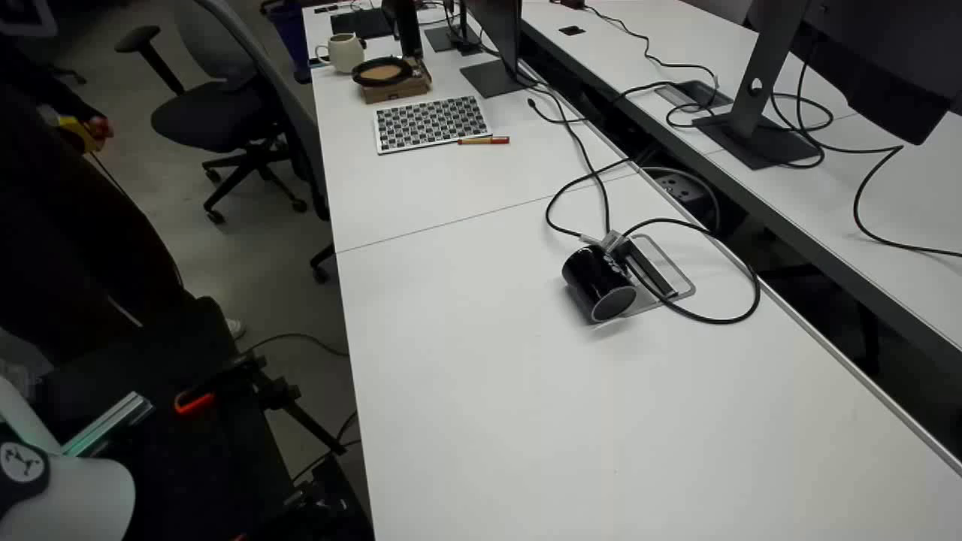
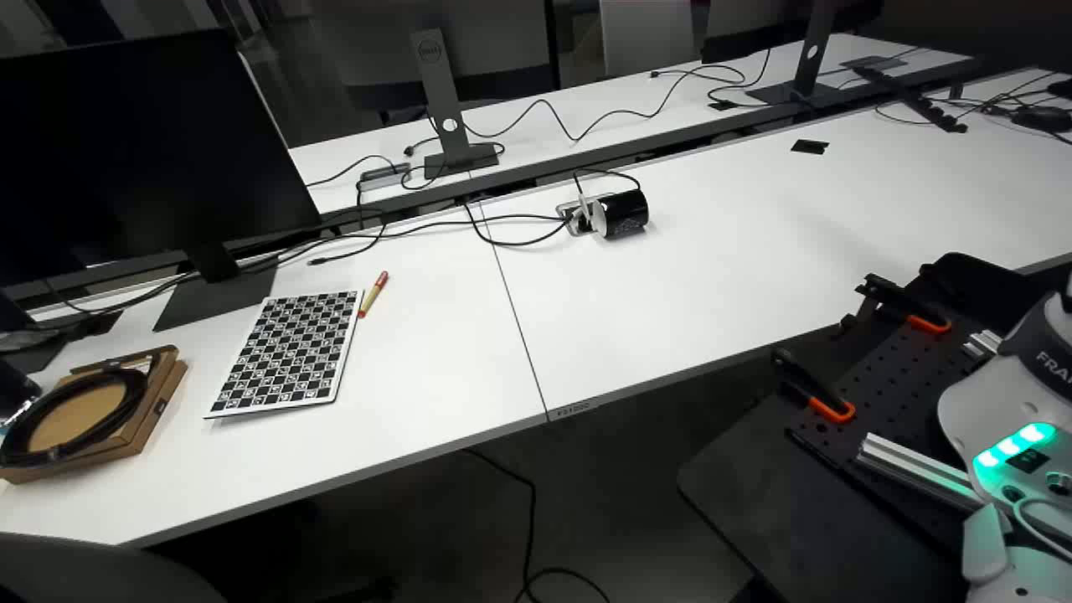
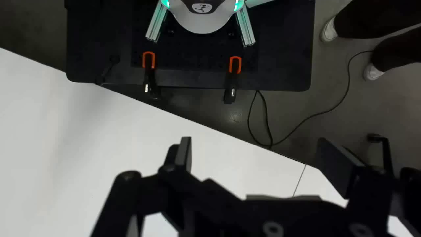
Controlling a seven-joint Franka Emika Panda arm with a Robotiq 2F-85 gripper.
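Note:
My gripper stands open in the wrist view, its dark fingers [image 3: 183,154] wide apart with only table and floor behind the gap. Neither exterior view shows it. A black mug [image 1: 600,283] lies on its side on the white table, beside a socket plate with cables; in exterior view 2 the mug [image 2: 621,214] is near the table's far edge. A red and yellow marker [image 1: 484,140] lies along the checkered board [image 1: 431,123]. No mug or marker appears in the wrist view.
A cardboard box with a black cable coil [image 2: 85,412] and a cream mug [image 1: 344,53] are at one table end, near a monitor [image 2: 151,161]. Black cables [image 1: 577,144] run along the far edge. Much of the white table [image 1: 505,424] is bare.

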